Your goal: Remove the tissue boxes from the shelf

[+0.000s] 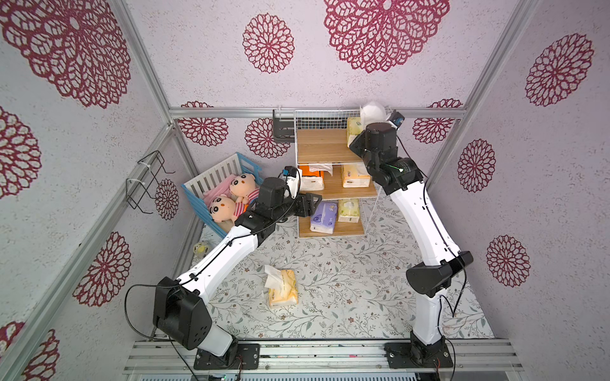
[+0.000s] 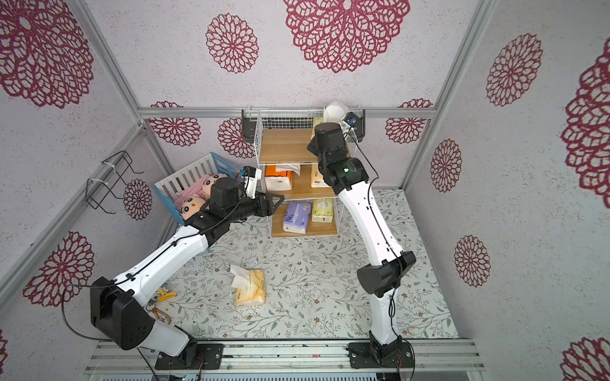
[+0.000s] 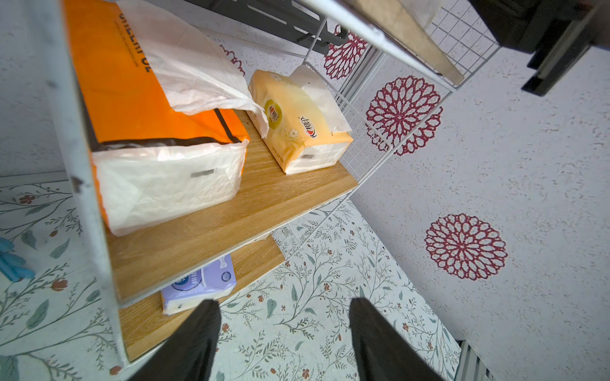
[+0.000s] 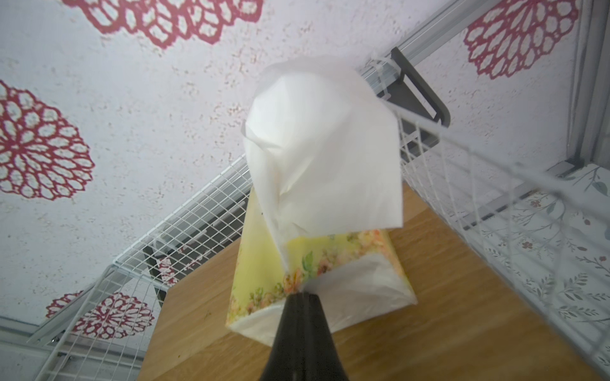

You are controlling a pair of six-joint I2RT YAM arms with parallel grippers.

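Observation:
On the top board of the shelf [image 1: 322, 147] rests a yellow floral tissue pack [image 4: 263, 279], a big white tissue standing out of it. My right gripper is shut just in front of the pack's near face, nothing between its fingers. An orange pack [image 3: 159, 127] and a pale orange pack [image 3: 305, 123] stand on the middle board. Below them are a purple pack [image 1: 324, 217] and a light yellow pack [image 1: 348, 210]. Left of the shelf, my empty left gripper is open, fingers wide apart. One yellow-orange pack [image 1: 283, 289] lies on the table.
A blue and white crib with dolls [image 1: 227, 198] stands left of the shelf, close to the left arm. White wire mesh [image 4: 483, 184] borders the top board. The patterned table [image 1: 355, 285] is bare between the arm bases except for the yellow-orange tissue pack.

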